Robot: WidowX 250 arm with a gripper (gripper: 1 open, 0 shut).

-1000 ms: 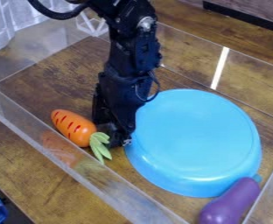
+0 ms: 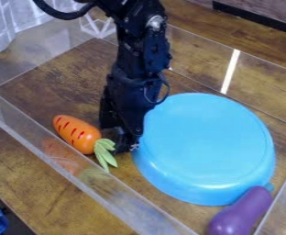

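Note:
The black robot gripper reaches down from the top centre to just right of a toy carrot, close beside its green leaves. Its fingertips are dark and partly hidden, so I cannot tell whether they are open or shut. The orange carrot lies at a slant along the clear front wall of the bin. A blue round lid or plate lies to the right of the gripper, with a purple eggplant below it at the bottom right.
Clear plastic walls enclose the wooden floor of the work area. Bare wood shows at the upper left, behind the carrot, and a strip of floor at the upper right.

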